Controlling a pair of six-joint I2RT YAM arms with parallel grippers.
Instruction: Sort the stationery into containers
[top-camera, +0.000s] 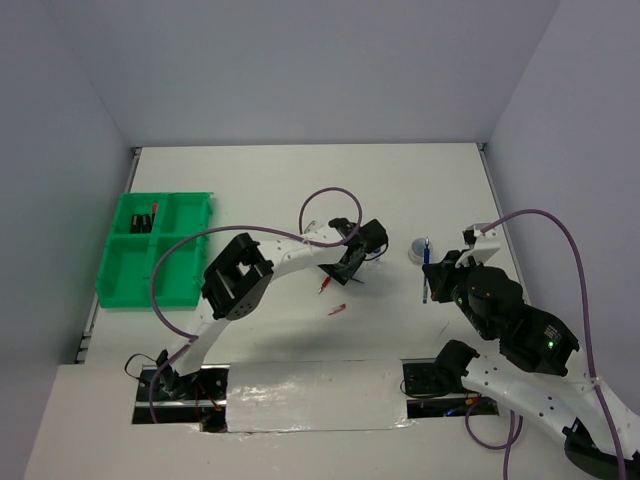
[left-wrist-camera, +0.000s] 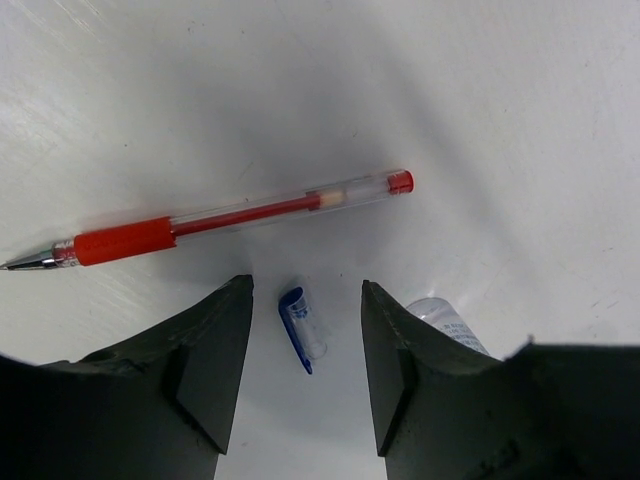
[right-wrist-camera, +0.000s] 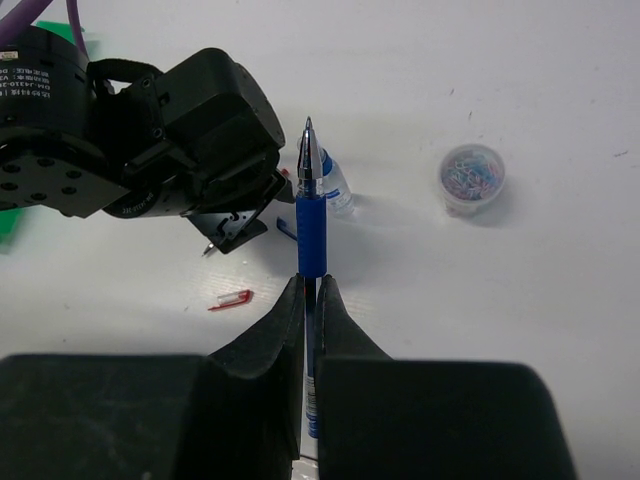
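Observation:
My right gripper is shut on a blue pen (right-wrist-camera: 311, 230), held upright in its view. My left gripper hangs open over a small blue cap (left-wrist-camera: 302, 325), with a red pen (left-wrist-camera: 123, 240) beyond its fingertips and a clear bottle (left-wrist-camera: 440, 319) to the right. A red cap (right-wrist-camera: 230, 300) lies nearer in the right wrist view. A round tub of paper clips (right-wrist-camera: 470, 178) stands to the right. The green divided container (top-camera: 126, 280) at the left holds dark items and a red one in one compartment.
Grey walls enclose the white table (top-camera: 250, 170). The back and front middle of the table have free room. The left arm stretches across the middle, partly hiding the objects beneath it.

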